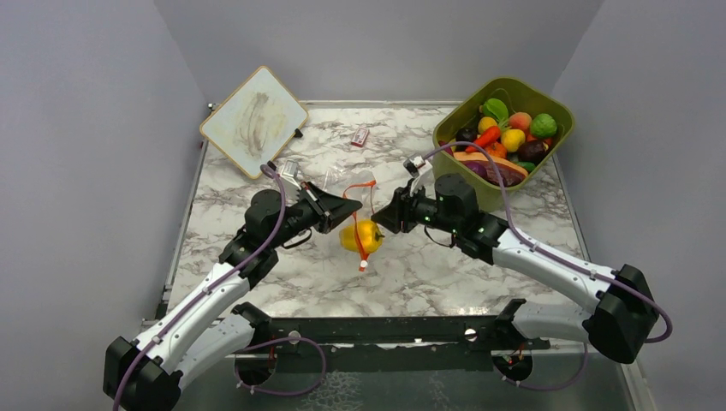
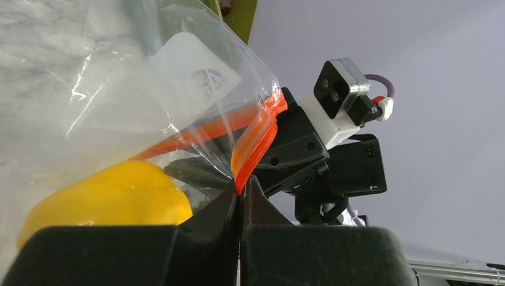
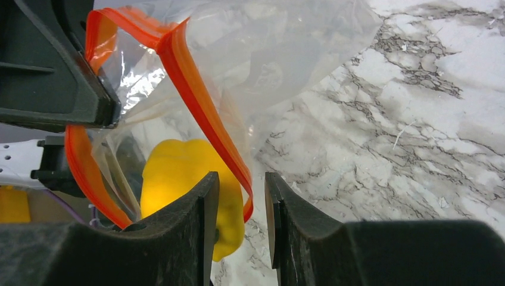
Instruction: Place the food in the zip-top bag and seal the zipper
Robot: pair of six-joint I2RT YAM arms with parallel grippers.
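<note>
The clear zip top bag [image 3: 286,47] has an orange zip rim, with its mouth gaping toward my right side. A yellow pepper [image 1: 360,237] lies at the mouth; the right wrist view shows it within the orange loop, partly behind the strip and a finger. My left gripper is shut on the bag's orange edge, holding it raised. My right gripper is partly open just right of the mouth. Through the gap between its fingers the lower end of the orange strip is visible, with nothing clamped.
A green bin [image 1: 561,120] full of toy produce stands at the back right. A small red-and-white packet [image 1: 360,137] lies at the back, and a framed white board [image 1: 254,120] sits at the back left. The front marble table [image 1: 411,287] is clear.
</note>
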